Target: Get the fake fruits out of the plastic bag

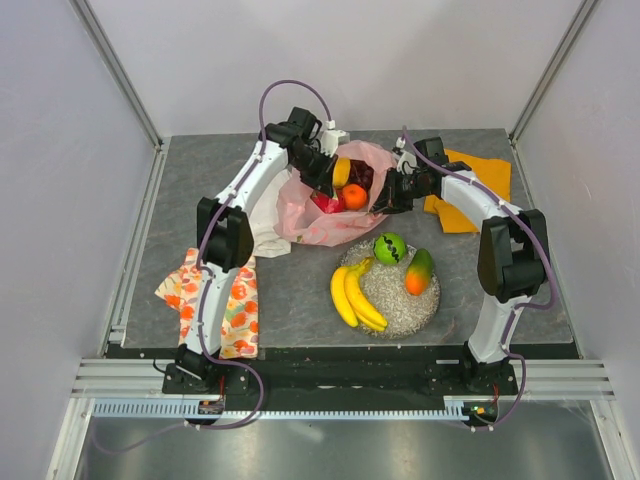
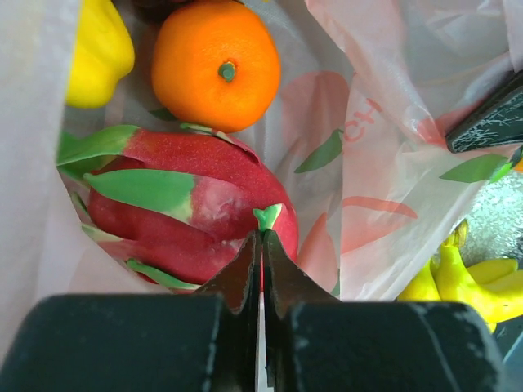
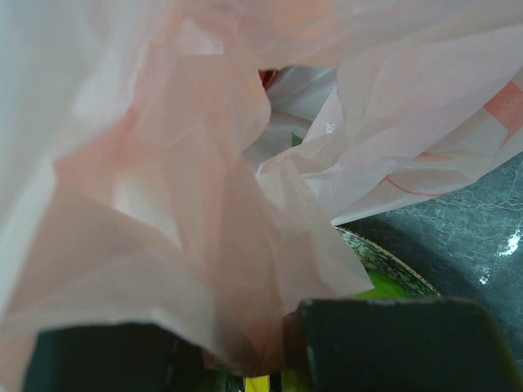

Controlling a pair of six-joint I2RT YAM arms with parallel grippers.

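Inside the open pink-white plastic bag (image 1: 325, 230) lie a red dragon fruit (image 2: 155, 196), an orange (image 2: 216, 65), a yellow fruit (image 1: 342, 172) and something dark red (image 1: 361, 174). My left gripper is shut above the dragon fruit, its tips pinching the fruit by a small green leaf end. At the bag's right rim is my right gripper (image 1: 382, 206). Bag plastic (image 3: 245, 286) drapes over its fingers in the right wrist view, so how far apart they stand is hidden.
A speckled round plate (image 1: 400, 305) in front of the bag bears bananas (image 1: 357, 297), a green watermelon (image 1: 390, 248) and a mango (image 1: 419, 272). Orange cloth (image 1: 470, 180) lies at the right, a patterned cloth (image 1: 240, 310) at front left, white cloth (image 1: 266, 218) beside the bag.
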